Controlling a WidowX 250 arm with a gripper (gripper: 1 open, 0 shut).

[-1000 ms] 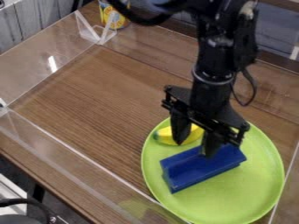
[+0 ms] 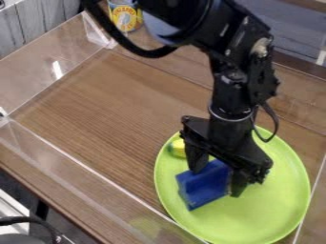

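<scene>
My black gripper (image 2: 223,157) is low over a green plate (image 2: 261,214), its open fingers down around a blue block (image 2: 201,189). The block lies on the plate and is partly hidden behind the fingers; whether they touch it I cannot tell. A small yellow object (image 2: 177,148) lies on the plate just left of the gripper, mostly hidden.
The wooden surface (image 2: 95,114) left of the plate is clear, bordered by clear walls. A yellow can (image 2: 125,16) stands at the back left, near the arm's cable.
My gripper has moved down and toward the front, over the blue block, hiding more of it and of the yellow object.
</scene>
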